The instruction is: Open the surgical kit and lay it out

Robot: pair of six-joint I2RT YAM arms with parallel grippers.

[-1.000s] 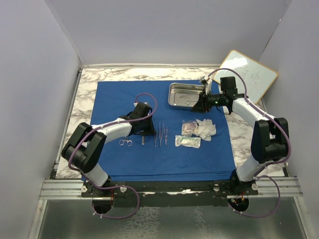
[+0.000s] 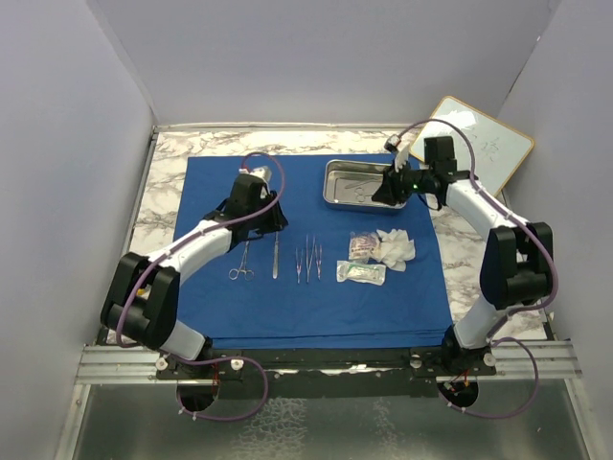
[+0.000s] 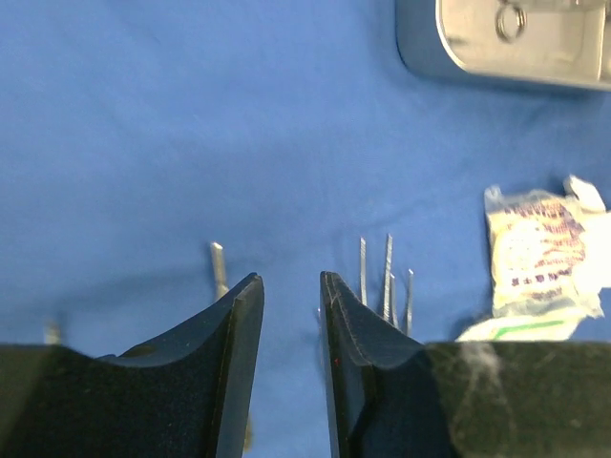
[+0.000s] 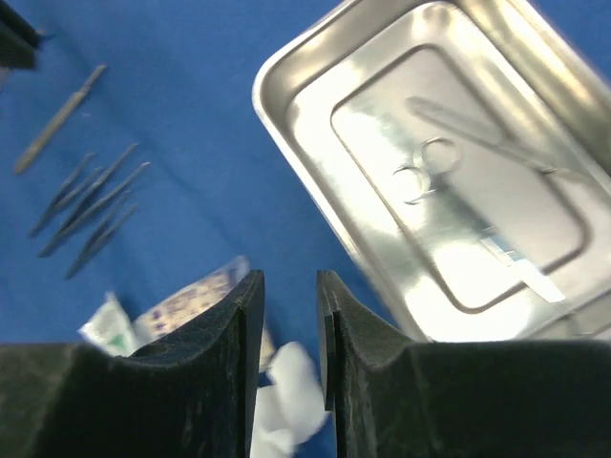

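Observation:
On the blue drape several tools lie side by side: scissors [image 2: 241,273], a scalpel-like tool [image 2: 276,261] and several slim tweezers [image 2: 308,261]. Above the upper part of the scalpel-like tool hovers my left gripper, part open, nothing between its fingers. The metal tray [image 2: 340,198] holds a ringed tool [image 4: 425,172] and a long thin instrument [image 4: 482,134]. My right gripper is part open and empty, over the tray's near right corner in the top view. A packet of pinkish items [image 2: 363,246], white gauze [image 2: 394,249] and a green-white packet [image 2: 361,272] lie below the tray.
A small whiteboard with a wooden frame [image 2: 474,144] leans at the back right. Bare drape [image 2: 316,311] shows along the front and at the upper left. Side walls and the marble table edge [image 2: 278,143] bound the space.
My left gripper has moved away from the tweezers, up and to the left, uncovering more of the scalpel-like tool. The right gripper has shifted slightly toward the back and to the right beside the tray. The tools lie still.

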